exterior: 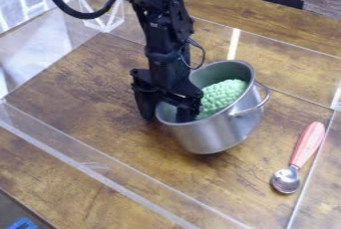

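Observation:
A steel pot [217, 131] with a side handle is tipped to one side at my gripper over the middle of the wooden table, slightly right of centre, with a green knobbly object [224, 95] inside it. My black gripper [166, 112] is low at the pot's left rim, partly inside or over it. Its fingers are dark and overlapping, so I cannot tell whether they are open or closed on the rim.
An ice-cream scoop with a pink handle [306, 145] lies on the table [74, 153] to the right of the pot. The table's left part is mostly clear. Clear strips cross the tabletop, and a blue object [19, 223] sits at the bottom-left corner.

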